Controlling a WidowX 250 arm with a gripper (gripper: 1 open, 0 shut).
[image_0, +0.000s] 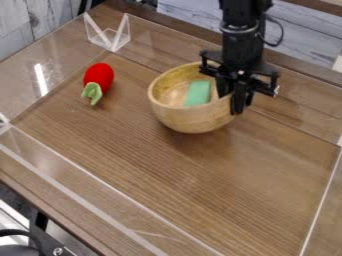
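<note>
A wooden bowl (183, 117) with a green item (195, 92) inside is held slightly tilted near the upper middle of the table. My black gripper (230, 92) is shut on the bowl's right rim; its fingertips are partly hidden by the bowl and hard to make out.
A red object (99, 76) with a green part lies at the left. A clear wire-like holder (110, 32) stands at the upper left. The front and right of the wooden table (187, 195) are bare. A black cable lies at the lower left corner.
</note>
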